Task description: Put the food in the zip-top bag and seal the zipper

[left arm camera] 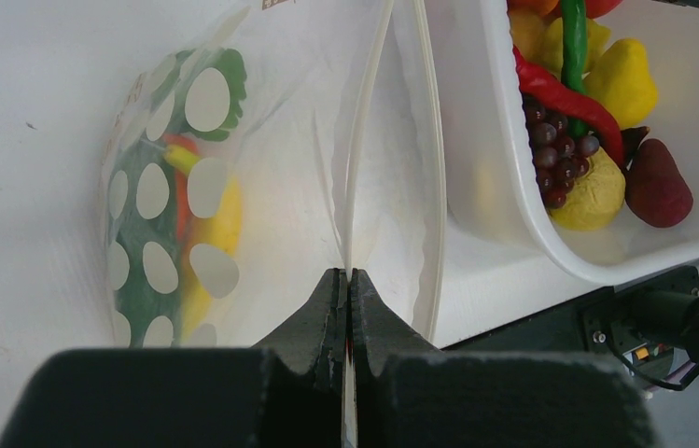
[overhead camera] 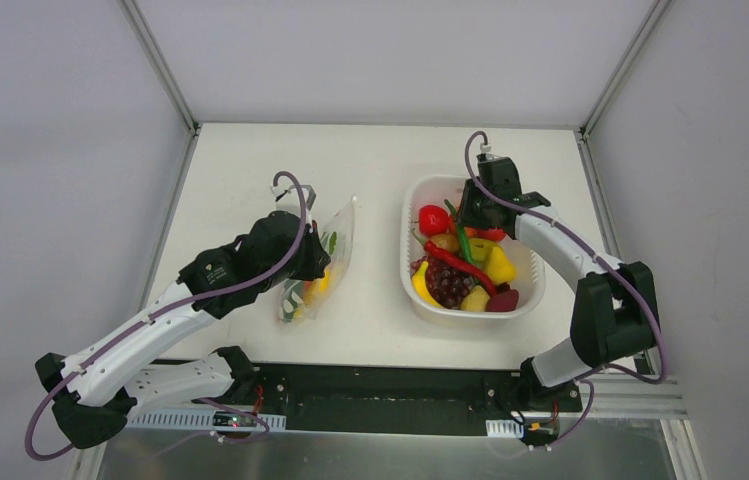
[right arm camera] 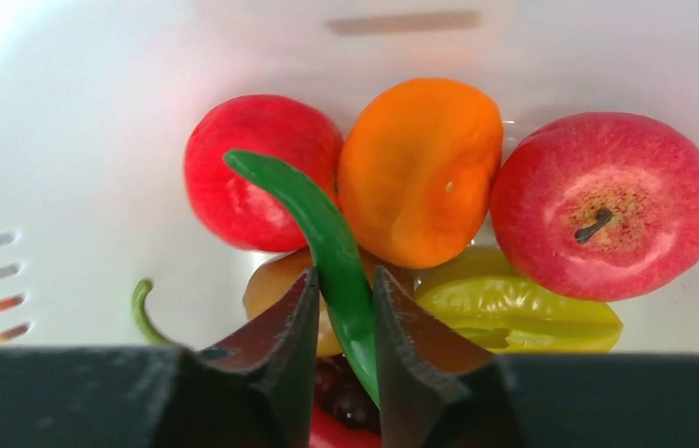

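Note:
A clear zip top bag (overhead camera: 335, 255) with some food inside lies left of the white basket (overhead camera: 410, 280). My left gripper is shut on the bag's edge strip, which runs up from between its fingers. My right gripper is over the food in the basket, fingers either side of a long green chili (right arm camera: 327, 233); whether they grip it is unclear. Red apple (right arm camera: 607, 201), orange pepper (right arm camera: 420, 168), yellow-green star fruit (right arm camera: 532, 317), red chili (overhead camera: 460, 262), grapes (overhead camera: 448, 285), banana (overhead camera: 422, 285) and other pieces fill the basket.
The white table (overhead camera: 250, 160) is clear at the back and left. Its front edge borders a dark rail (overhead camera: 380, 395). Walls stand at the back and both sides.

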